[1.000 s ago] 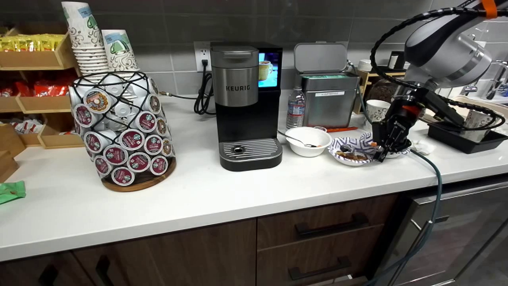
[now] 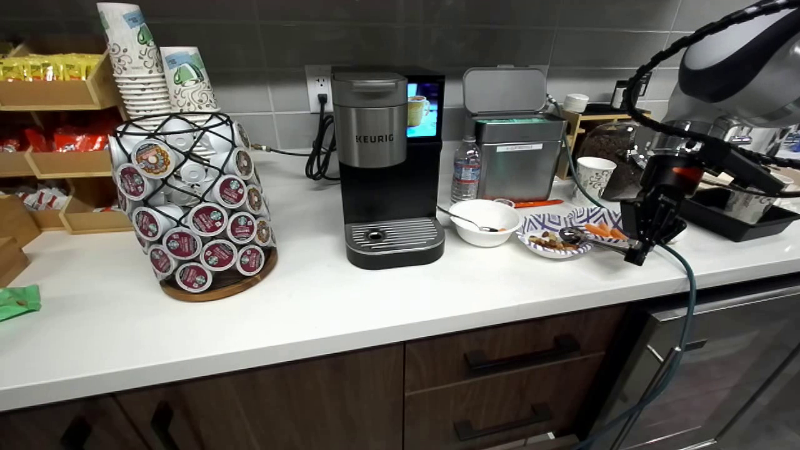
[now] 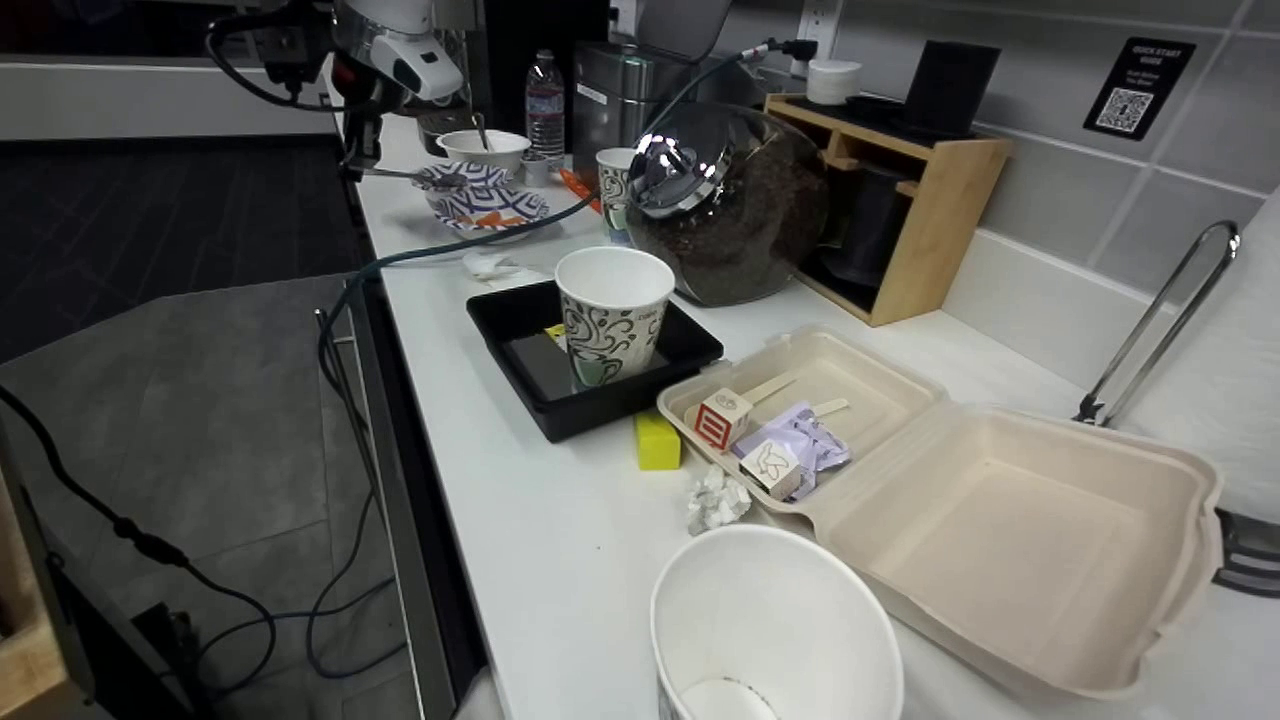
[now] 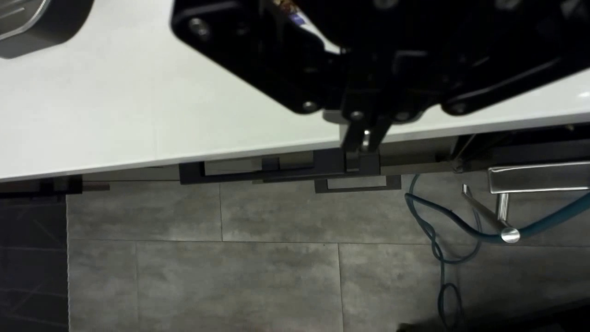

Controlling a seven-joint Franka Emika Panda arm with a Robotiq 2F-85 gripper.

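In exterior view 1 my gripper (image 2: 638, 254) is shut on the handle of a metal spoon (image 2: 604, 243), which points left. The spoon's bowl appears over the right side of a patterned bowl of nut-like pieces (image 2: 552, 252); whether it carries anything cannot be told. To its right, a second patterned bowl (image 2: 614, 217) holds orange carrot-like pieces (image 2: 600, 230). Exterior view 2 shows the gripper (image 3: 359, 168) at the counter's front side, with the spoon (image 3: 402, 175) reaching over the bowls. From the wrist, a shiny bit of handle shows between the fingertips; the spoon's bowl is hidden.
A white bowl (image 2: 485, 235) with another spoon stands left of the patterned bowls, beside the coffee maker (image 2: 390, 172). Behind are a water bottle (image 2: 466, 171) and paper cup (image 2: 594, 177). A black tray (image 3: 512, 382) stands farther right. A hose (image 2: 686, 300) hangs near the arm.
My gripper has moved right, toward the counter's front edge, drawing the spoon's bowl rightward from the middle of the nut bowl. The carrot pieces and more of the spoon's handle now show.
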